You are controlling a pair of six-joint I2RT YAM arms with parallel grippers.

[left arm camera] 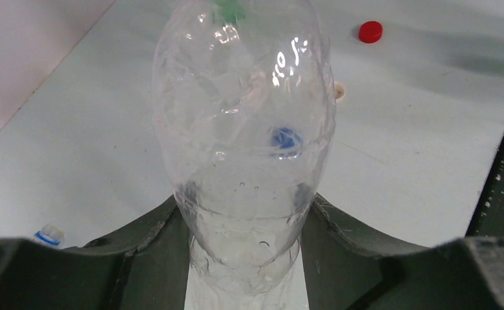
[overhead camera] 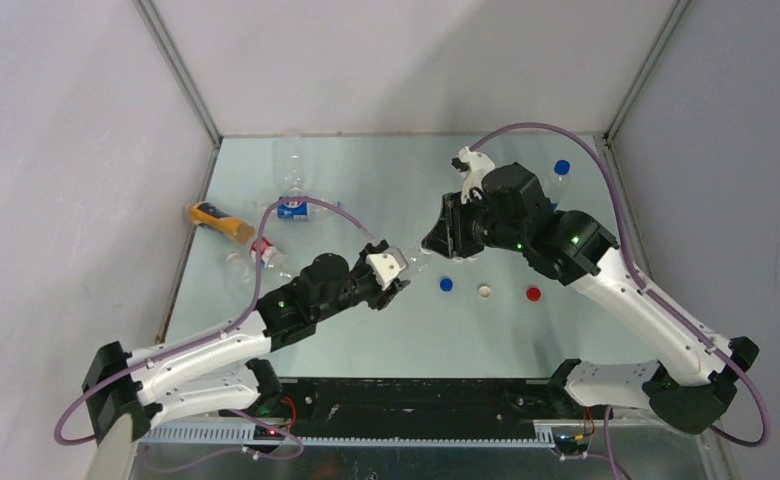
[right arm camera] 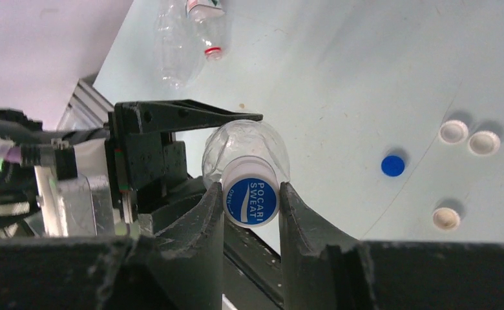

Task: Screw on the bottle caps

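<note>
A clear plastic bottle [left arm camera: 243,90] fills the left wrist view, with my left gripper shut on its body. In the right wrist view a blue cap with white lettering [right arm camera: 249,201] sits at that bottle's neck end, and my right gripper is shut on it. In the top view the bottle [overhead camera: 416,258] lies between the two grippers near mid-table. I cannot tell how tightly the cap sits on the neck.
Loose caps lie on the table: blue [overhead camera: 446,284], white [overhead camera: 484,291], red [overhead camera: 533,294]. Several bottles, including an orange one [overhead camera: 211,218], lie at the left; a blue-capped bottle [overhead camera: 561,172] is at the back right. The front middle is clear.
</note>
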